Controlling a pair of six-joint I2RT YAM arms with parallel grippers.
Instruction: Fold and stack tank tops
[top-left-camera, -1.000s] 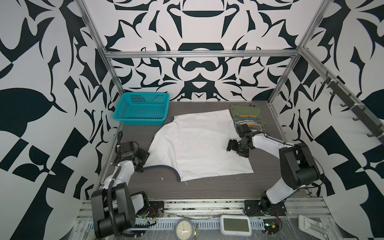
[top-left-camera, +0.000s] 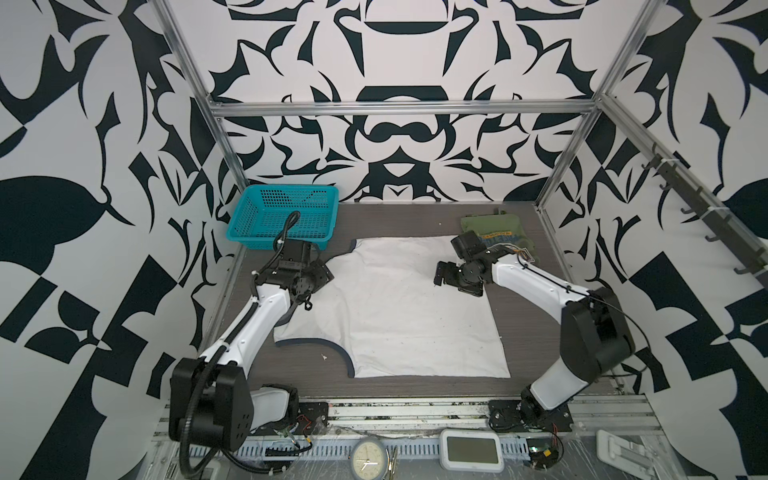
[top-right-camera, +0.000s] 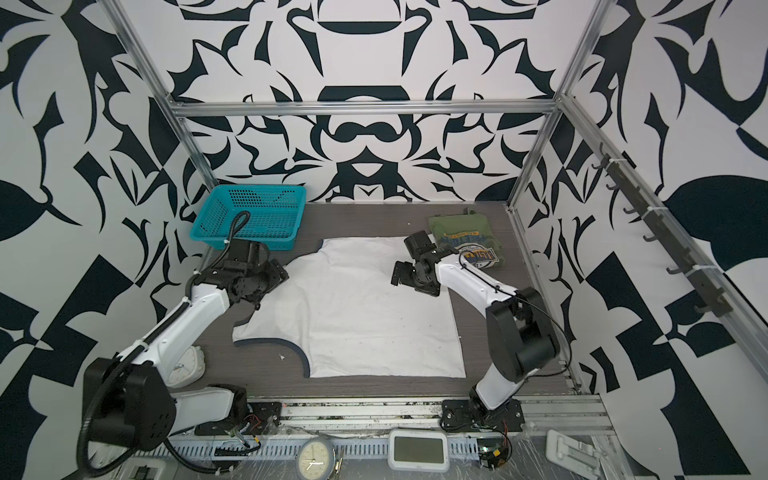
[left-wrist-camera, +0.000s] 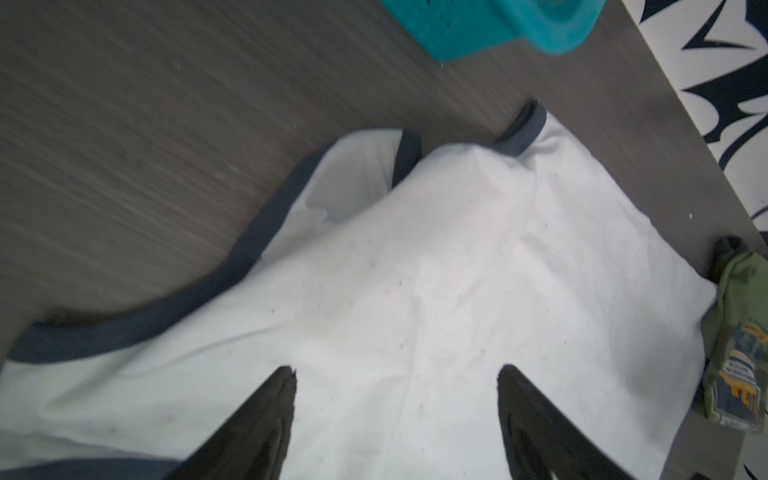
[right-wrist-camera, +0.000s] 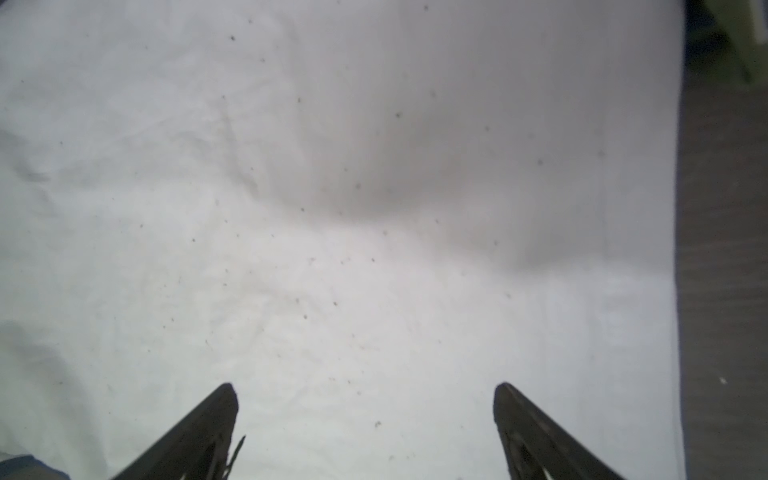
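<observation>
A white tank top (top-left-camera: 400, 320) with dark binding lies spread across the middle of the table, its armhole side to the left. My left gripper (top-left-camera: 314, 288) hangs open over its upper left part; the left wrist view shows cloth (left-wrist-camera: 448, 304) beneath the parted fingertips. My right gripper (top-left-camera: 458, 280) is open above the upper right part of the white top, with nothing held in the right wrist view. A folded olive-green top (top-right-camera: 468, 232) with a printed graphic lies at the back right, partly behind the right arm.
A teal plastic basket (top-left-camera: 283, 192) stands at the back left. Bare dark table (top-left-camera: 400, 220) shows along the back and around the cloth. Patterned walls and metal rails enclose the workspace, with a clock (top-left-camera: 369, 460) and small devices along the front.
Both grippers have moved toward the back, the left also rightward over the cloth. The white top sits straighter, its front edge nearer the front of the table and its upper right corner lower in view.
</observation>
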